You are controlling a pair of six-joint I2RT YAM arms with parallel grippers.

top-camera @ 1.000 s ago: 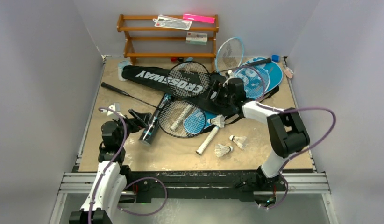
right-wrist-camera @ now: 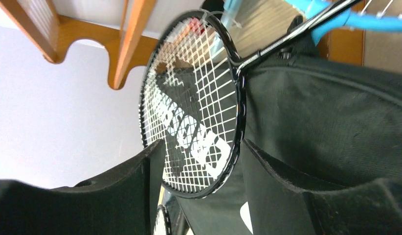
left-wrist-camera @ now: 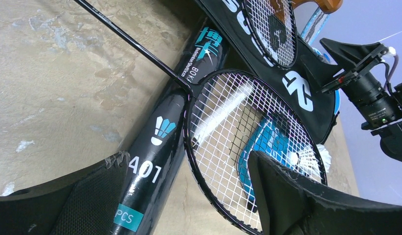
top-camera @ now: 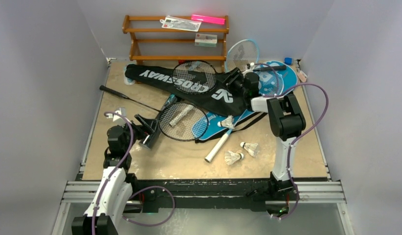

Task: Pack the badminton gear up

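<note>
A black racket point(top-camera: 194, 76) lies over the long black CROSSWAY bag point(top-camera: 147, 73), its rim near the fingers of my right gripper point(top-camera: 228, 78), which are apart. A second black racket point(left-wrist-camera: 189, 98) crosses the black shuttlecock tube point(left-wrist-camera: 157, 127). My left gripper point(top-camera: 149, 125) is open over the tube's near end. Shuttlecocks point(top-camera: 234, 157) lie at the front right, one point(top-camera: 226, 122) on a blue bag point(top-camera: 213, 120). A white-handled racket point(top-camera: 216, 148) points toward the front edge.
A wooden rack point(top-camera: 175, 30) with small packets stands at the back. A blue racket point(top-camera: 241, 51) and blue covers point(top-camera: 286, 78) are at the back right. The table is clear at front left and far right.
My right gripper has moved toward the back, and the upper black racket has shifted slightly with it. The lower black racket has slid slightly leftward. The left arm has barely moved.
</note>
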